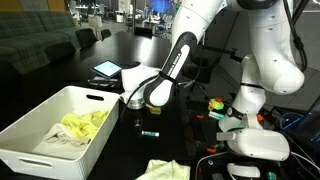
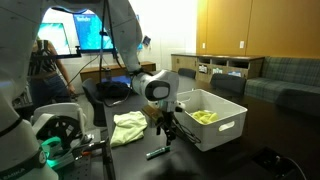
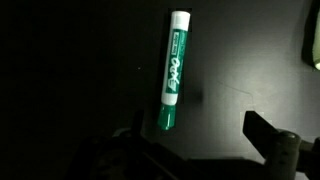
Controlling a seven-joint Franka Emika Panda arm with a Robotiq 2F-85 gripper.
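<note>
A white and green Expo marker (image 3: 173, 75) lies on the dark table, its green cap toward my gripper in the wrist view. The fingers stand wide apart, with nothing held between them. One dark fingertip (image 3: 262, 128) shows right of the marker and the other is to its left. In exterior view 1 the marker (image 1: 150, 133) rests just in front of and below the gripper (image 1: 139, 119). From exterior view 2 the marker (image 2: 158, 153) is seen lying flat on the table.
Beside the arm stands a white box (image 1: 42, 165) with yellow cloth (image 1: 88, 124) and paler cloth inside. A pale yellowish cloth (image 1: 165, 171) lies flat on the table's near side. Bare dark tabletop surrounds the marker.
</note>
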